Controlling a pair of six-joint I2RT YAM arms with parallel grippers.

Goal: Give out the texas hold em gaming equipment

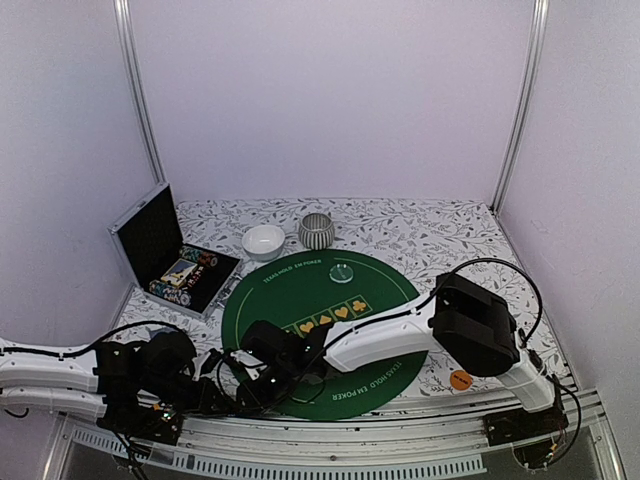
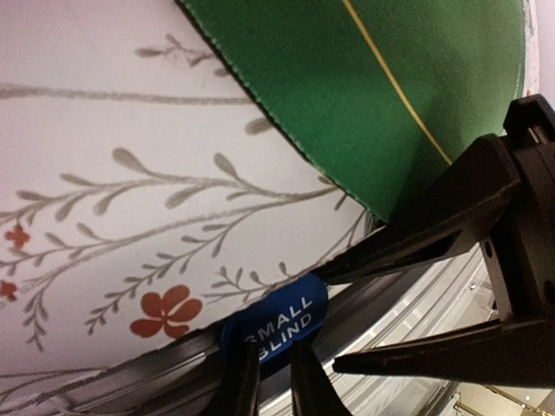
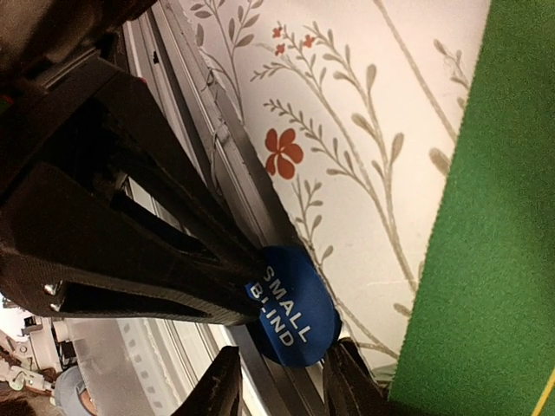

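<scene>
A blue "SMALL BLIND" disc point(image 2: 282, 319) is at the table's front edge, beside the green poker mat point(image 2: 364, 104). My left gripper is shut on the disc's rim. From the other side my right gripper stands part open, its fingers around the opposite end of the same disc point(image 3: 299, 314). One right fingertip comes close to the disc's edge; whether it touches, I cannot tell. In the top view the two grippers meet at the mat's lower left and hide the disc. A clear round disc point(image 1: 341, 273) lies on the mat's far part.
An open case point(image 1: 215, 285) with chips and cards stands at the left. A white bowl point(image 1: 264, 242) and a striped cup point(image 1: 316, 232) sit behind the mat. An orange disc point(image 1: 461, 380) lies at the right front. The back right of the table is clear.
</scene>
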